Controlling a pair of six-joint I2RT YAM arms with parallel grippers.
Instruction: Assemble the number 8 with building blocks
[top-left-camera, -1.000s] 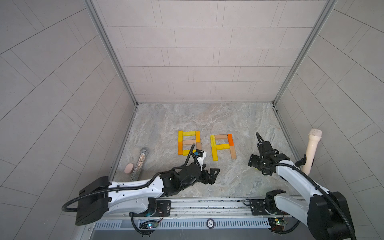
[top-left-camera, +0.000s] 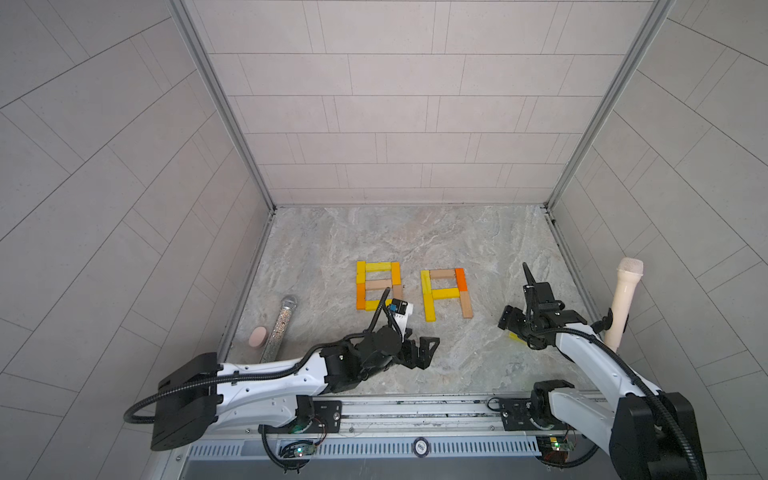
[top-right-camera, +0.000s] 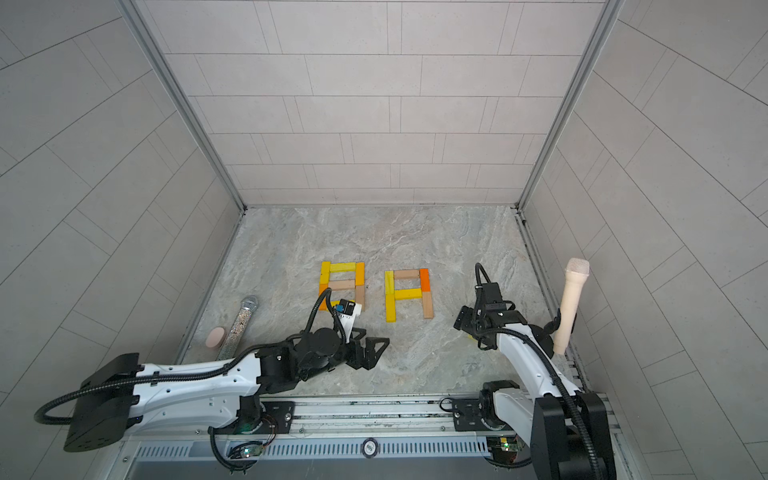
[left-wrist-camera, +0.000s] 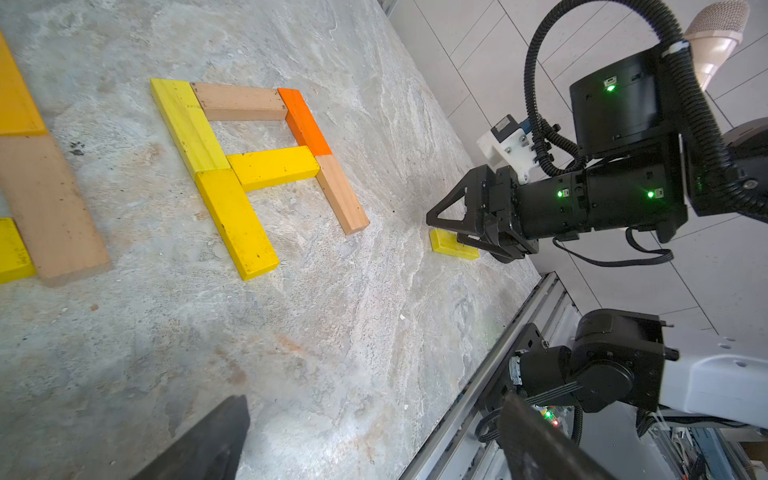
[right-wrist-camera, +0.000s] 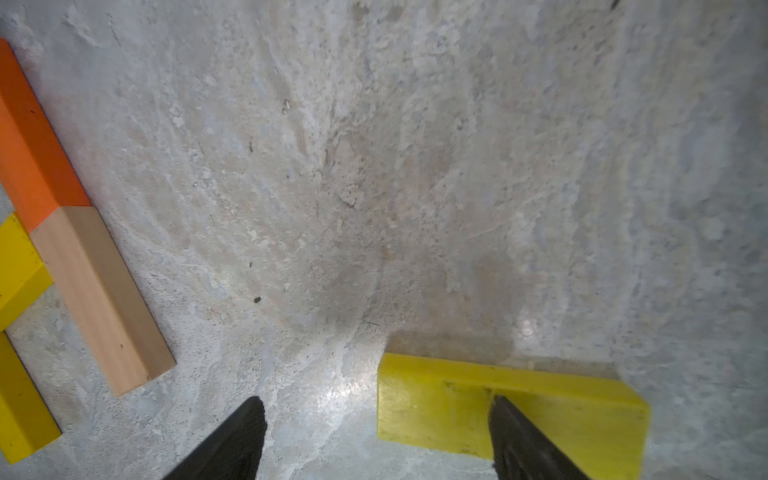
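Two block figures lie on the marble floor: a left figure shaped like an 8 (top-left-camera: 377, 265) and a right figure (top-left-camera: 429, 304) with a top, middle bar and two sides, its bottom open. A loose yellow block (right-wrist-camera: 432, 400) lies at the right, under my right gripper, whose right finger overlaps it in the wrist view; nothing is held, and the gripper stands part open. My left gripper is open and empty, low in front of the figures, partly covering the left figure in the top views.
A pink disc (top-left-camera: 257, 336) and a pellet-filled tube (top-left-camera: 278, 326) lie at the left. A cream microphone-like cylinder (top-left-camera: 623, 296) stands by the right wall. The back of the floor is clear.
The right gripper moved slightly right from a second ago. The left arm and the block figures are unchanged.
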